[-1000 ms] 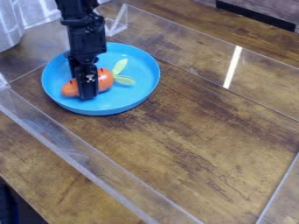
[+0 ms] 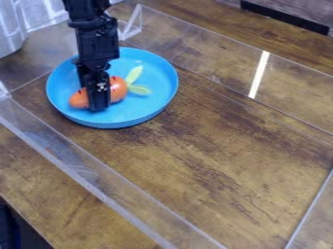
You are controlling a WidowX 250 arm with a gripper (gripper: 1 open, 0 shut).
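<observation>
My black gripper (image 2: 96, 80) reaches down from the top left into a round blue plate (image 2: 148, 107), its fingers around an orange carrot toy (image 2: 115, 89) with pale green leaves at its right end. The carrot lies on the plate; the fingers appear shut on it, though their dark tips partly hide it.
The plate stands on a brown wooden table (image 2: 221, 156) at the upper left, with open table to the right and below. Clear plastic panels run along the left, lower and right sides. A bright strip lies at the upper right.
</observation>
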